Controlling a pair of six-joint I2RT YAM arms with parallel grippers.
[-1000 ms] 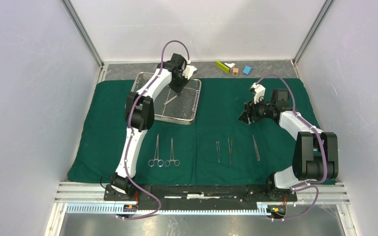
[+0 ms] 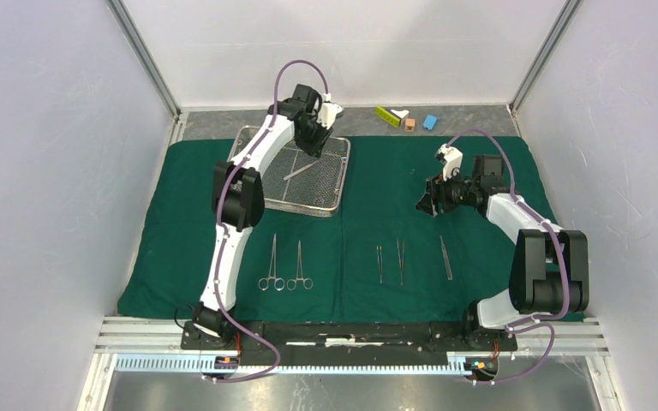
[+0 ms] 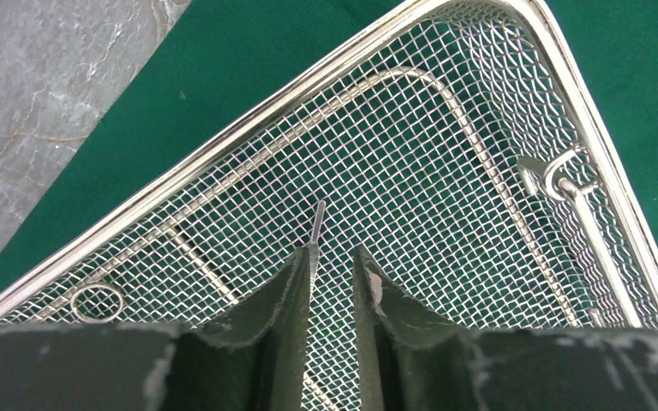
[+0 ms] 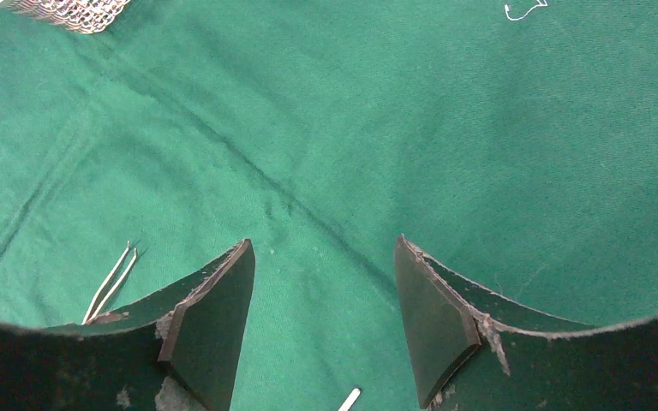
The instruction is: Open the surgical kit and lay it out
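In the wire-mesh tray (image 2: 339,204) lies one slim metal instrument (image 2: 298,172). My left gripper (image 2: 317,154) is over the tray's far part. In the left wrist view, the instrument's thin tip (image 3: 319,218) shows just beyond the left gripper's (image 3: 332,250) partly open fingers, its shaft partly hidden by one finger; nothing is seen clamped. Two ring-handled clamps (image 2: 272,265) (image 2: 299,267) lie on the green cloth in front of the tray. Tweezers (image 2: 380,264) (image 2: 401,261) and a slim handle (image 2: 446,259) lie further right. Empty and open, my right gripper stays above the cloth at right.
On the grey strip at the back sit a yellow-green block (image 2: 387,116), an orange-brown cube (image 2: 409,124) and a blue piece (image 2: 429,122). Bare cloth (image 2: 377,184) stretches between the tray and the right arm. The tray's raised rim surrounds the left gripper's area.
The left arm has shifted slightly back and to the left over the tray. The instrument in the tray and the right arm look nearly unmoved.
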